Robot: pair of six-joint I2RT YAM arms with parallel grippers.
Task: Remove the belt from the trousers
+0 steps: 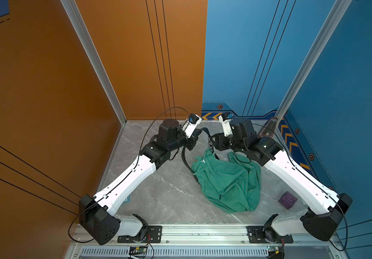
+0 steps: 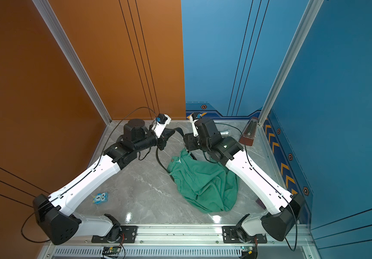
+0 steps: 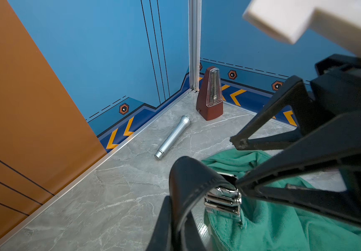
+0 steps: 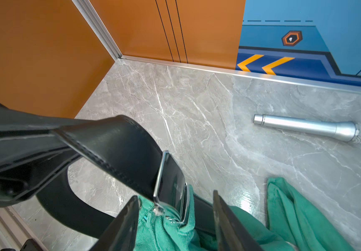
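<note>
Green trousers lie crumpled on the table. A black leather belt rises from them in an arch, its metal buckle beside the green waistband. My left gripper holds the raised strap; in the right wrist view the belt runs into it at the left. My right gripper faces the buckle and waistband from just beside them, fingers apart, part open. Whether it touches them is unclear.
A silver microphone and a wooden metronome stand or lie toward the back right. A purple cube is at the front right, a small blue object at the front left. The left table is largely clear.
</note>
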